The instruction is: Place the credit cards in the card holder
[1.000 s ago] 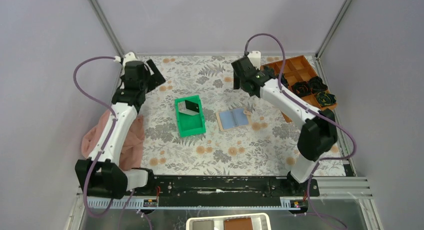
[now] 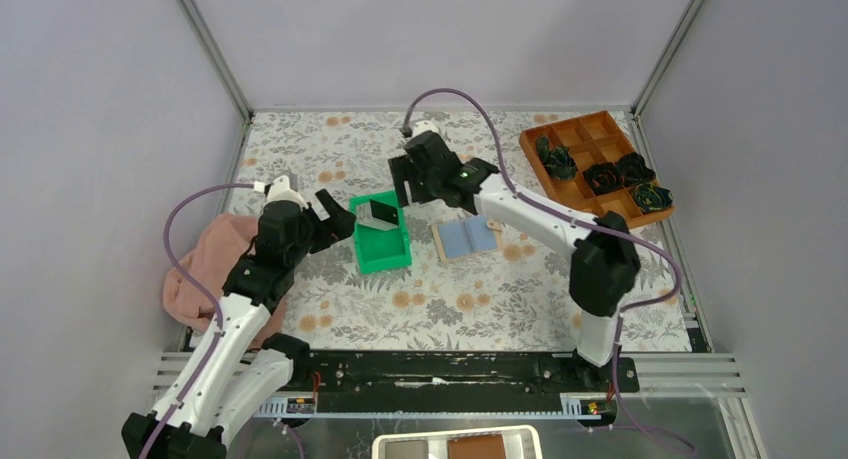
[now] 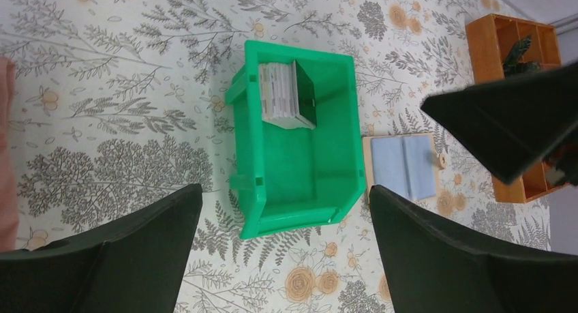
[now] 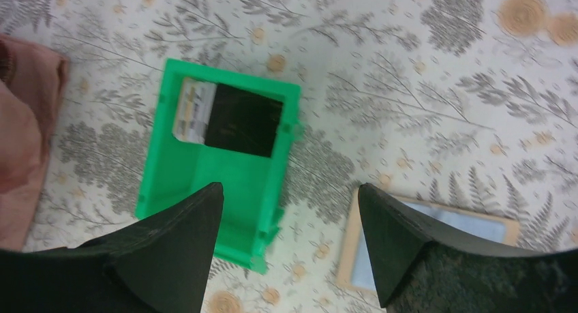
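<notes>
A green box [image 2: 381, 249] holds a stack of pale cards with a dark face [image 4: 243, 120] at its upper end. Right of it lies a light-framed blue card holder [image 2: 455, 238]. My left gripper [image 2: 332, 214] hangs open at the box's left side; between its fingers the left wrist view shows only box and table below. My right gripper [image 2: 405, 182] is above the table just beyond the box's upper right, fingers apart and empty. The cards are blurred in the right wrist view.
An orange compartment tray [image 2: 590, 131] with dark bundles stands at the back right. A pink cloth [image 2: 200, 274] lies at the left, under the left arm. The table around the holder and toward the front is mostly clear.
The right gripper has swung left from beside the tray to near the green box. The left gripper came toward the box and toward the front.
</notes>
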